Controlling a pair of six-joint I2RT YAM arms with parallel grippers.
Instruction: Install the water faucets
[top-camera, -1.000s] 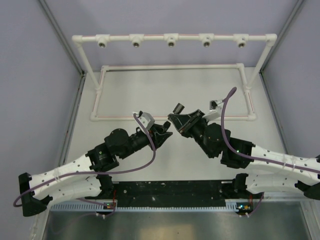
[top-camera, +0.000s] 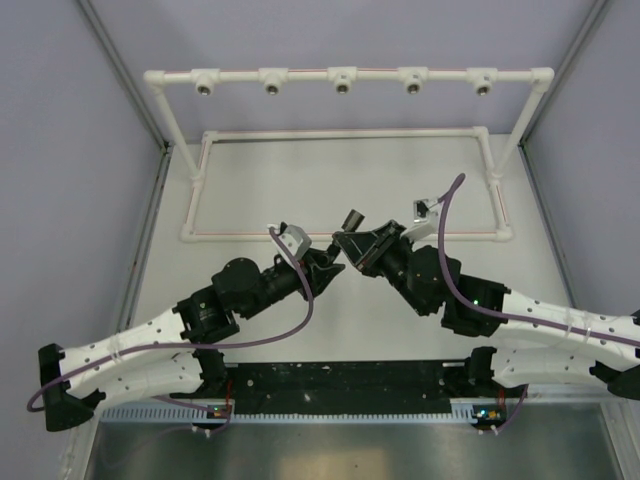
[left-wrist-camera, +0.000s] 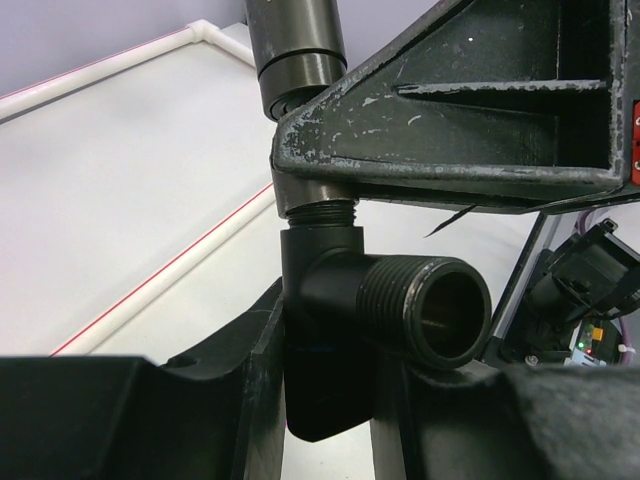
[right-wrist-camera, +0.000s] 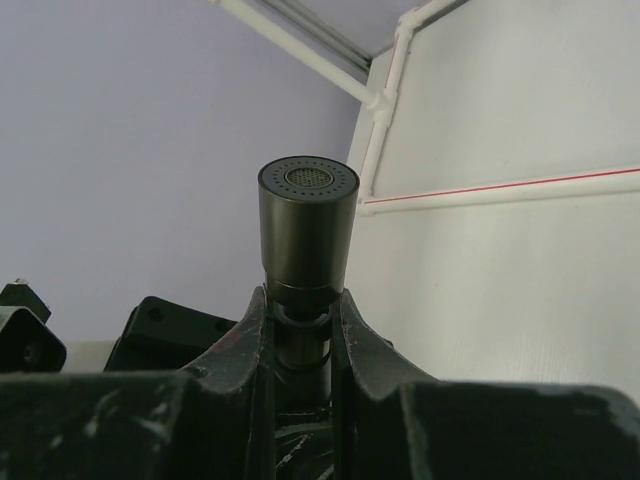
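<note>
A dark faucet body (left-wrist-camera: 320, 245) with a threaded side inlet (left-wrist-camera: 440, 312) stands upright in my left gripper, which is shut on it. Directly above, a metal nozzle sits on the body's upper thread, part of which still shows in the left wrist view. The fingers of my right gripper lie close around the nozzle's narrow neck. Whether they press on it or stand slightly apart is hard to see. From the top, the left gripper (top-camera: 333, 257) and right gripper (top-camera: 347, 240) meet near the middle, the nozzle (top-camera: 353, 219) poking out between them.
Behind the grippers, a raised white pipe (top-camera: 375, 75) carries several downward-facing outlets. A lower pipe frame (top-camera: 270, 237) lies on the white board (top-camera: 345, 182). Grey walls (top-camera: 60, 180) close off both sides. Ahead of the arms, the board is clear.
The nozzle and my right gripper have shifted slightly left and toward the front, closing the gap to the faucet body.
</note>
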